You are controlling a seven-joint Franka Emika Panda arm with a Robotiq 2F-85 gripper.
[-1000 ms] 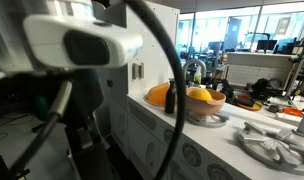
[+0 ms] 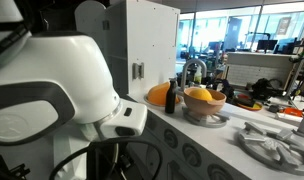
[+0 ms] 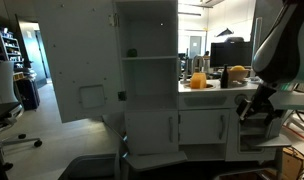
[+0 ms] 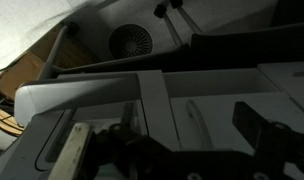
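Observation:
In the wrist view, my gripper is open, its two dark fingers spread wide apart with nothing held between them. Beyond them is a pale cabinet front with a slim upright handle [image 4: 198, 122], which appears in the gap between the fingers. Exterior view 2 has the gripper [image 3: 262, 108] at the right, in front of the lower cabinets [image 3: 152, 128]; whether it touches them cannot be told. The white arm [image 2: 62, 85] fills the left of exterior view 1 and hides the fingers there.
On the counter stand an orange bowl [image 2: 202, 100] with yellow contents, a dark bottle [image 2: 171, 97] and a grey stove grate [image 2: 277, 148]. A tall white cabinet [image 3: 150, 60] has its door [image 3: 82, 60] swung open. Open floor [image 3: 52, 145] lies at the left.
The arm has come down from above the counter's level, toward the lower cabinet fronts, filling more of the left side of exterior view 1. The things on the counter have not moved.

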